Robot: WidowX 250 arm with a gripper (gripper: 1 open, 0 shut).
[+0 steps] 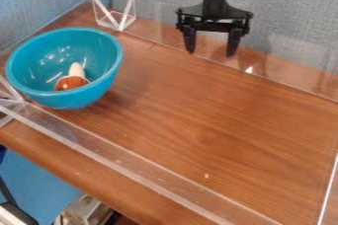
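Note:
My black gripper (212,34) hangs at the back centre of the wooden table (199,140), near the clear back barrier, its two fingers apart and pointing down with nothing seen between them. A turquoise bowl (99,71) stands at the left of the table, well away from the gripper. Inside it lies a white and orange-red object (71,82).
Clear plastic barriers run along the table's edges. White angular brackets (114,14) stand at the back left and at the left edge. The middle and right of the table are bare. Below the front left is a blue surface (34,185).

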